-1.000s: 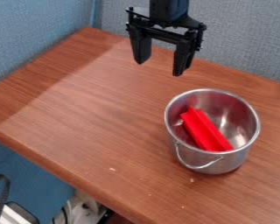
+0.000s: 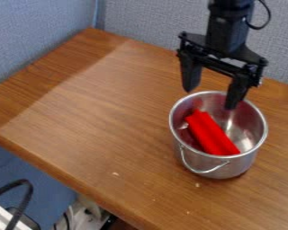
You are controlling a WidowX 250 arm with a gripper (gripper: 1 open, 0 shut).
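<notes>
A metal pot (image 2: 245, 119) with a wire handle stands on the right half of the wooden table. Inside it lies a red elongated object (image 2: 211, 135), tilted along the pot's length. My black gripper (image 2: 215, 79) hangs just above the pot's back rim, its two fingers spread wide open, one at the rim's left, the other over its right side, with nothing between them.
The table (image 2: 86, 108) is bare to the left and front. A padded grey-blue wall runs along the back and left. Cables and a white item (image 2: 8, 218) lie off the table at the lower left.
My gripper has moved right and toward the front, from over the back of the table to above the pot. The pot and red object look unmoved.
</notes>
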